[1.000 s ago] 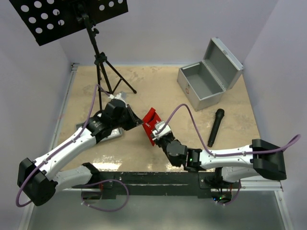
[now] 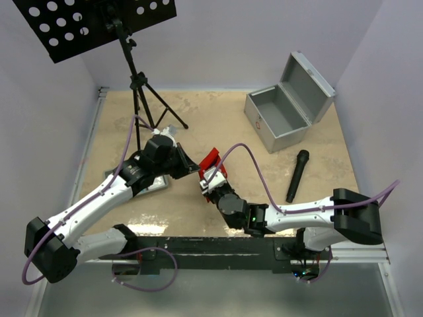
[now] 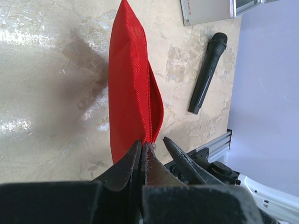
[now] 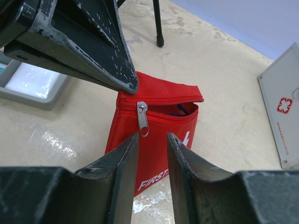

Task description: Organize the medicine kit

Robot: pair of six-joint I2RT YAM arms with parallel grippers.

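A red first-aid pouch (image 4: pixel 159 135) hangs above the table, its zipper partly open with something dark blue inside. My left gripper is shut on one top corner of the pouch, close to the zipper's end. The silver zipper pull (image 4: pixel 143 119) dangles just below that corner. In front of the pouch my right gripper stands part open, one fingertip right beside the pull and the other farther right across the pouch face. Nothing is clamped between its fingers. From above, both arms meet at the pouch (image 2: pixel 210 160).
An open grey metal box (image 2: pixel 279 119) with its lid raised stands at the back right, empty inside. A black microphone (image 2: pixel 298 176) lies right of centre. A grey tray (image 2: pixel 158 183) is partly behind the left arm. A black stand (image 2: pixel 140 82) occupies the back left.
My right gripper has moved left and closer to the pouch, covering more of it from above. The left arm has hardly moved and keeps its grip.
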